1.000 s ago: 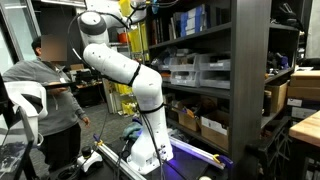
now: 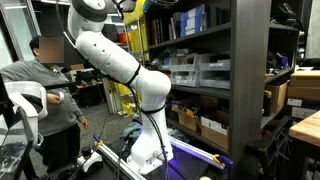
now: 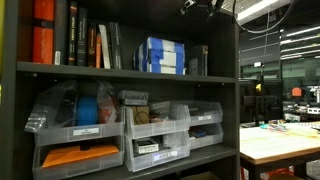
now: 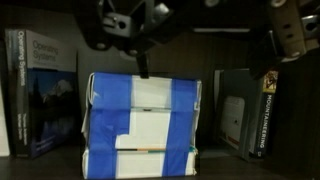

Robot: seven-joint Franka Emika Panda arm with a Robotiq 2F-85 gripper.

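Observation:
My gripper hangs open in the upper part of the wrist view, with nothing between its dark fingers. Beyond and below it in that view, a white bundle with blue bands [image 4: 150,128] stands on the shelf. The same blue-and-white bundle [image 3: 164,57] shows on the upper shelf in exterior view 2, where dark parts at the top edge seem to belong to the gripper. In exterior view 1 the white arm [image 2: 118,62] rises out of the top of the picture.
An Operating Systems book [image 4: 50,92] stands left of the bundle, a Mountaineering book [image 4: 262,115] right of it. Several more books [image 3: 82,38] line the shelf's left end. Clear plastic bins [image 3: 155,122] fill the shelf below. A person [image 2: 55,100] stands behind the arm.
The arm's elbow has risen in exterior view 1, and its upper link has shifted near the top edge. The shelf's contents look unchanged.

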